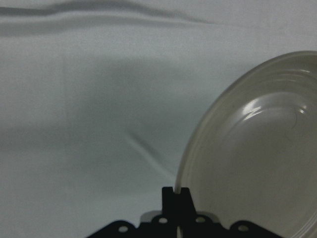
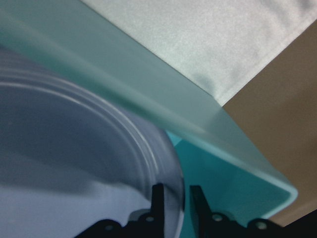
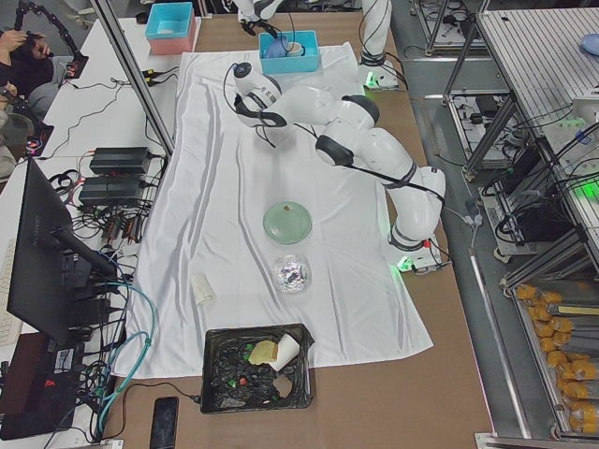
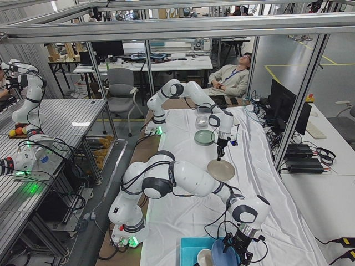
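Note:
A beige plate point(image 4: 221, 172) is held up, tilted, above the white cloth, large in the left wrist view. My left gripper is shut at its near rim, with the rim between the fingertips. A blue plate point(image 2: 74, 144) stands in a turquoise bin point(image 4: 191, 249) beside a white cup point(image 4: 204, 259). My right gripper has its fingers apart on either side of the blue plate's rim; whether they touch it is unclear.
A green plate point(image 3: 286, 222) and a clear dish with shiny contents point(image 3: 290, 273) lie on the cloth. A black tray point(image 3: 219, 393) with scraps sits at one end. Monitor and cables line one side.

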